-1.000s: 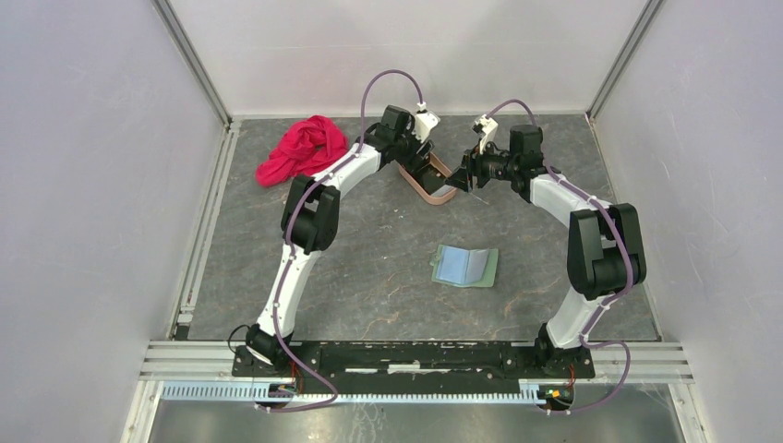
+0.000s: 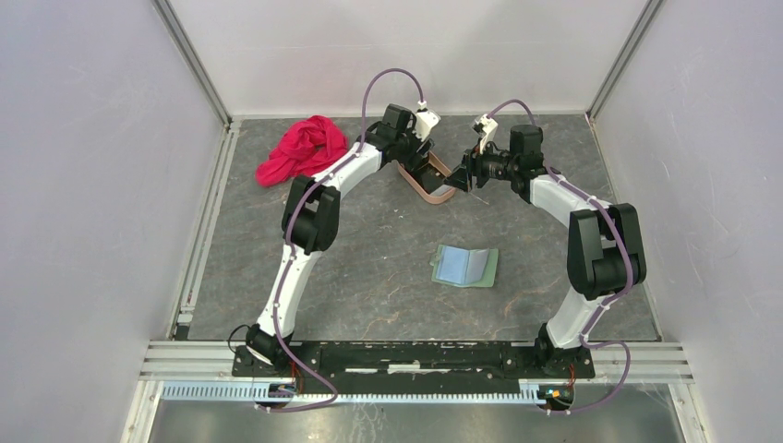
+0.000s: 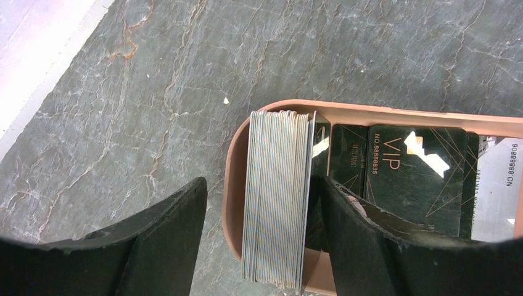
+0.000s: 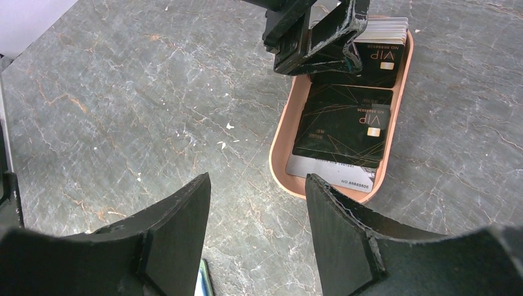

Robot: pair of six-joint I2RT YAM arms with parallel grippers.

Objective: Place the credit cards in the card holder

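Note:
A pink tray [image 2: 430, 197] [image 3: 395, 110] [image 4: 280, 145] holds black VIP cards [image 3: 413, 179] [image 4: 342, 123] and a white card. At its far end a thick stack of cards [image 3: 275, 191] stands on edge. My left gripper [image 2: 420, 152] is part open over that stack, one finger either side of it; whether the fingers touch it I cannot tell. My right gripper [image 2: 462, 180] is part open beside the tray's near end, nothing between its fingers. The card holder [image 2: 463, 266] lies lower on the table, a blue and green folder.
A red cloth [image 2: 300, 148] lies at the back left, beside the left arm. Walls enclose the table at the back and sides. The middle and front left of the table are clear.

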